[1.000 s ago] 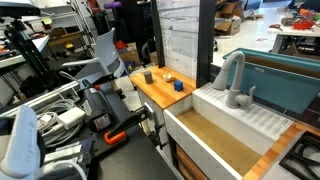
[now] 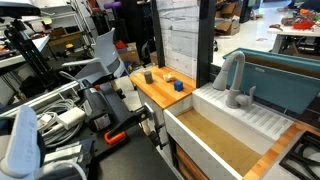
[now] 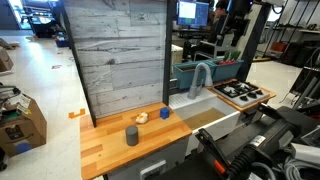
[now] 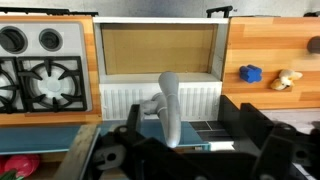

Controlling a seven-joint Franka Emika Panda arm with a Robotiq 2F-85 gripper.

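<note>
My gripper stands open at the bottom of the wrist view, its dark fingers wide apart and nothing held between them. Beneath it, the grey faucet (image 4: 170, 105) shows through the gap, lower down at the sink. On the wooden counter to the right lie a small blue object (image 4: 251, 74) and a pale yellowish toy-like object (image 4: 287, 79). A dark round cup (image 4: 314, 45) is cut off by the right edge; in the second exterior view the grey cup (image 3: 132, 135) stands upright. All three are well apart from the gripper.
The white sink (image 2: 190, 128) has a brown, empty-looking bottom. A stove (image 4: 45, 68) adjoins it on the side away from the small objects. Behind the counter rises a whitewashed plank wall (image 3: 125, 65) between dark posts. A blue-grey trough (image 2: 275, 82) runs behind the sink.
</note>
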